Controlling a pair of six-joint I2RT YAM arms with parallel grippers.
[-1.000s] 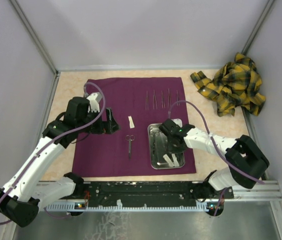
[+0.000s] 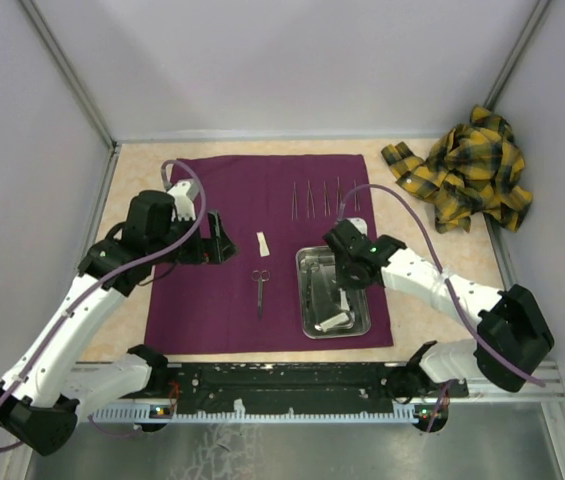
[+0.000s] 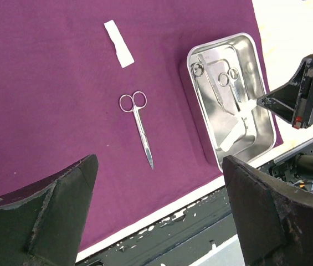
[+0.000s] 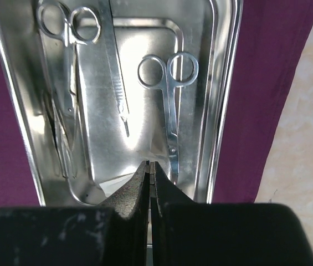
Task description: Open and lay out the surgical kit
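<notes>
The steel tray (image 3: 194,100) lies at the right of the purple cloth, holding scissors (image 4: 173,127), other instruments and white packets (image 3: 231,136). My right gripper is over the tray, shut on a white strip held at its tips. My left gripper stands open over the cloth's left side, empty. One pair of scissors (image 3: 139,124) and a white strip (image 3: 119,44) lie on the cloth left of the tray. Several slim instruments (image 2: 310,200) stand in a row at the back of the cloth.
A crumpled yellow plaid cloth (image 2: 477,170) lies at the back right of the table. The purple cloth (image 2: 222,320) has bare room at the left and front.
My right gripper has risen a little toward the back of the tray and its arm has shifted slightly. My left arm has moved very slightly.
</notes>
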